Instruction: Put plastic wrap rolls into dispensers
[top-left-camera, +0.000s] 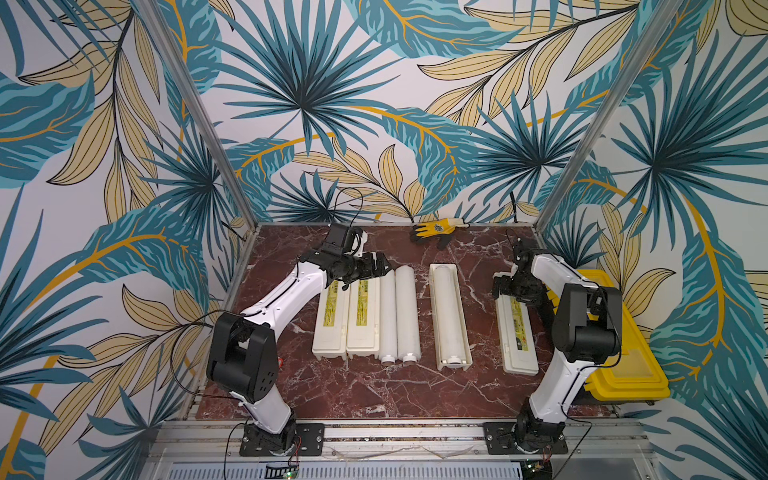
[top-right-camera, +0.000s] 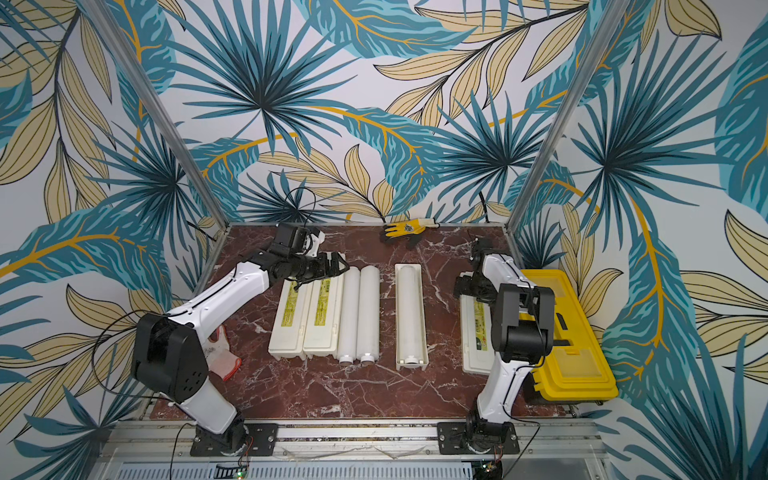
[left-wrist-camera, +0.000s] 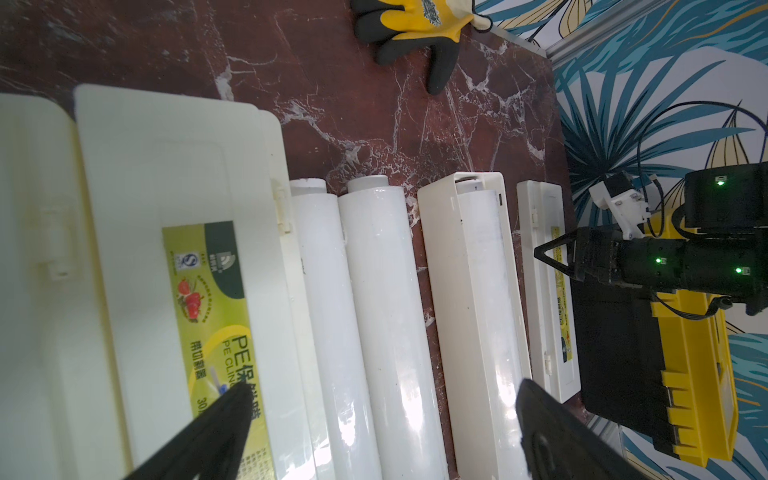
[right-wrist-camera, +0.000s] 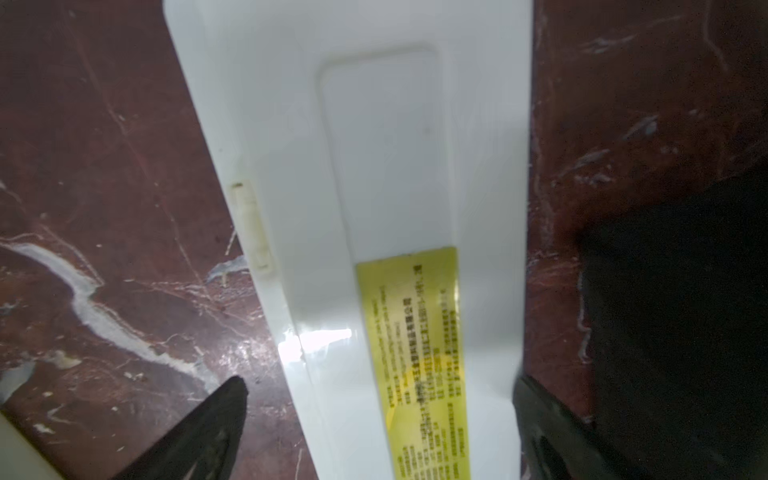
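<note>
Two closed white dispensers (top-left-camera: 330, 328) with yellow labels lie at centre-left, beside two loose plastic wrap rolls (top-left-camera: 406, 316). An open dispenser (top-right-camera: 401, 352) holds a roll (left-wrist-camera: 492, 304). My left gripper (top-left-camera: 372, 264) hangs open above the closed dispensers and rolls. At the right lies a separate white piece, a dispenser or lid (right-wrist-camera: 416, 176), with a yellow label (right-wrist-camera: 408, 352); my right gripper is open over it, one finger at either side.
A yellow-lidded black box (top-right-camera: 572, 368) fills the right end. A yellow glove (top-right-camera: 406, 228) lies at the back. Bare marble table (top-left-camera: 432, 400) shows at front and back.
</note>
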